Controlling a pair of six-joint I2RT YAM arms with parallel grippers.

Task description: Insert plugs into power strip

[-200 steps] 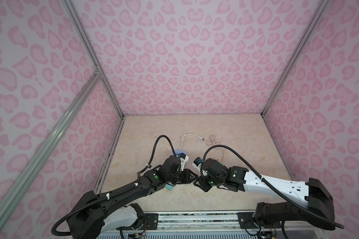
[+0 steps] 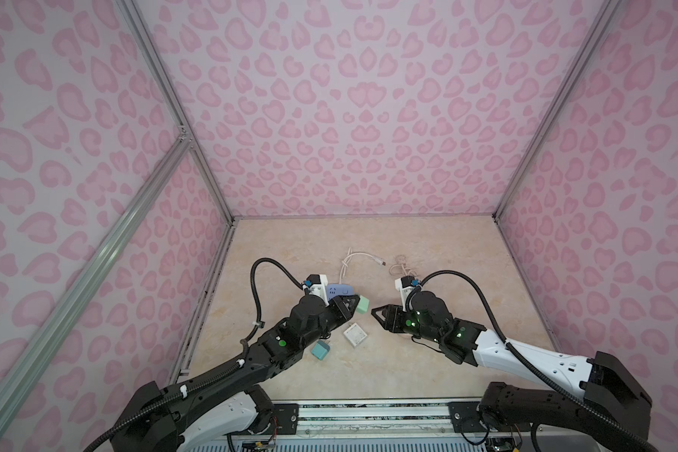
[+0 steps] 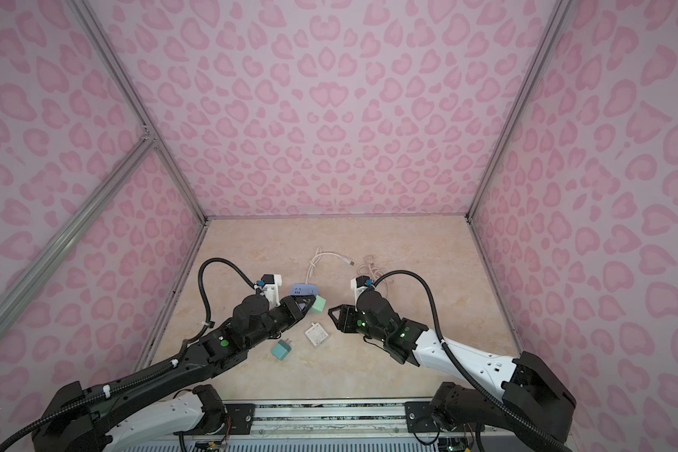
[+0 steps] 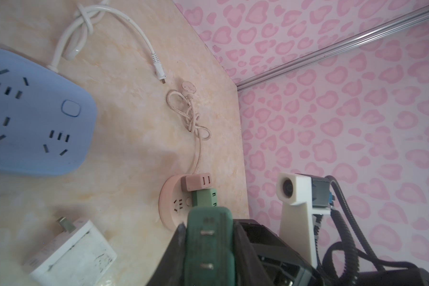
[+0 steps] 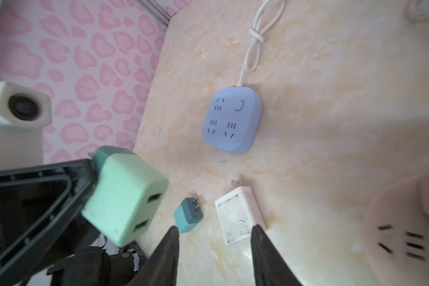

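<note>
A blue power strip [image 5: 232, 116] with a white cable lies mid-table. My left gripper [image 2: 356, 303] is shut on a mint-green plug [image 5: 124, 195], held above the table near the strip's front right. My right gripper is open, nothing between its fingers, to the right of the white adapter [image 5: 238, 214]. A teal plug [image 5: 186, 214] lies left of that adapter. In the left wrist view a round pink power strip [image 4: 171, 200] carries a pink plug [image 4: 196, 182] and a green plug [image 4: 203, 196].
The white cable [image 4: 128, 21] and a bundled pink cable [image 4: 188, 112] lie toward the back. Bare table [image 3: 248, 241] shows at the back and sides. Pink patterned walls enclose the workspace.
My two grippers have drawn apart and risen from their close position low over the front middle; the left has moved up toward the blue strip with the mint plug.
</note>
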